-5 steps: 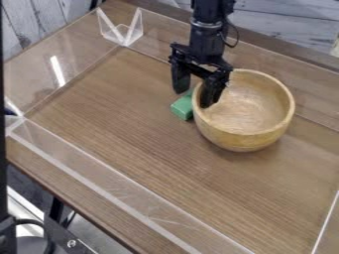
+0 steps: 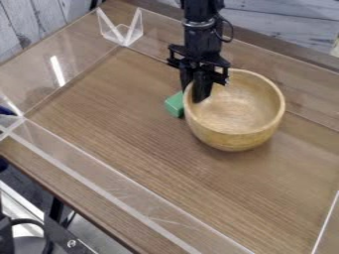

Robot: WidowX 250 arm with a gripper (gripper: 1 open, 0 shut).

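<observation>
A black robot arm (image 2: 201,30) reaches down from the top to a large wooden bowl (image 2: 236,111) at centre right. My gripper (image 2: 197,87) is shut on the bowl's left rim, the fingers partly hidden by the arm's dark body. The bowl looks level. A small green object (image 2: 175,103) lies on the wooden table just left of the bowl, partly hidden behind it.
The wooden table (image 2: 119,149) is clear to the left and front. A white wire-like shape (image 2: 121,25) stands at the upper left. Black cables (image 2: 24,238) lie beyond the table at lower left.
The gripper has shifted slightly left, and the bowl with it, now covering more of the green object.
</observation>
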